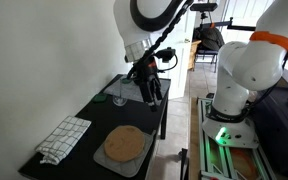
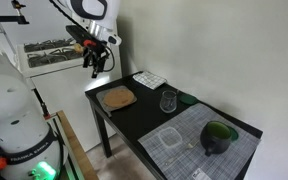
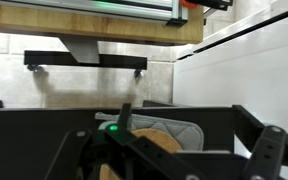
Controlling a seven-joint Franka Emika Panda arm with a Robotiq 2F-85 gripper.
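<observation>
My gripper (image 1: 145,88) hangs in the air near the table's edge, its fingers open and nothing between them. In the wrist view its dark fingers (image 3: 249,130) stand far apart along the lower part of the picture. A round brown board (image 1: 124,143) lies on a grey mat (image 1: 104,158) on the black table, below the gripper and to one side of it. In the second exterior view the board (image 2: 117,98) is at the table's far-left end. The wrist view shows only part of the board (image 3: 171,132), between and partly behind the fingers.
A white checked cloth (image 2: 151,79) lies by the wall. Further along stand a clear glass (image 2: 168,101), a green disc (image 2: 189,99) and a dark pot (image 2: 219,137) on a grey patterned cloth (image 2: 184,158). The table's middle is bare. A wooden-topped surface (image 3: 104,25) borders a floor gap.
</observation>
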